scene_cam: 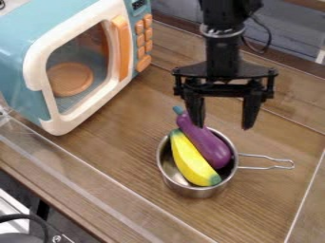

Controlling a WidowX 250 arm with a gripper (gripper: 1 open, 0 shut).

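My black gripper [222, 110] hangs open in the upper right of the camera view, above and just behind a small metal pot [189, 187]. In the pot lie a purple eggplant [211, 145] and a yellow banana [193, 162], side by side, the eggplant's stem end over the rim. Nothing shows between the fingers.
A blue toy microwave [63, 33] with a closed, see-through door and an orange round plate inside stands at the left. The pot's handle [264, 162] points right. Bare wooden table [114, 180] surrounds the pot. A black cable lies at the bottom left.
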